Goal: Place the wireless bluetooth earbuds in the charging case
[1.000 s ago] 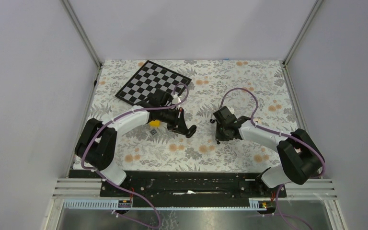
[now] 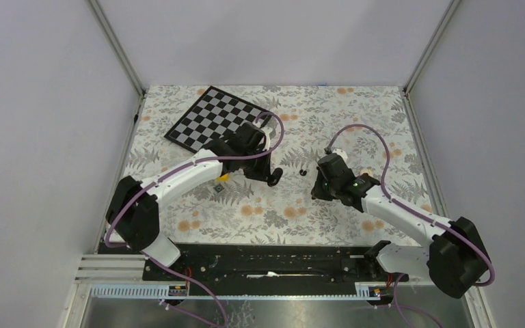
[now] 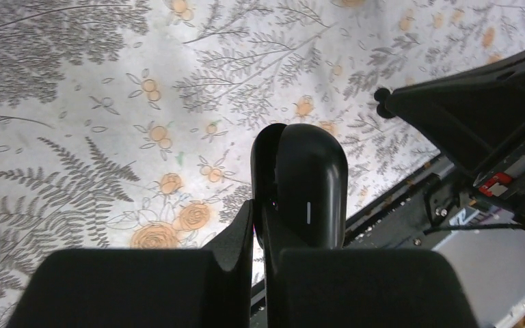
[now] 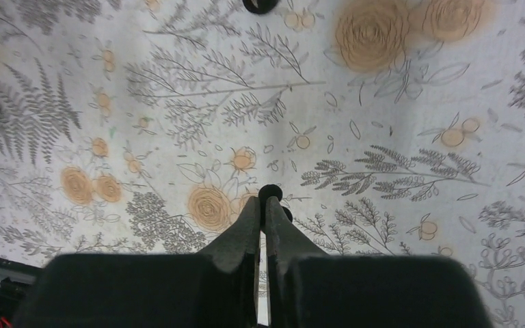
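The black charging case (image 2: 275,177) is held above the table, with my left gripper shut on its edge. In the left wrist view, two glossy dark halves of the case (image 3: 312,184) show, apparently parted, with the inside mostly hidden. To the right of the case, my right gripper (image 2: 316,196) points left and down. Its tips meet around a small black earbud (image 4: 269,193), whose end pokes out beyond the fingers. Another black earbud (image 2: 303,172) lies on the cloth between the two grippers, slightly farther back.
A black-and-white checkered board (image 2: 215,117) lies at the back left. A yellow block (image 2: 223,178) and a small grey square (image 2: 219,188) sit in front of the left arm. Patterned cloth (image 2: 273,225) is bare toward the front, and the back right is clear too.
My left gripper has carried the case slightly back and right. The right gripper went a little right with the earbud.
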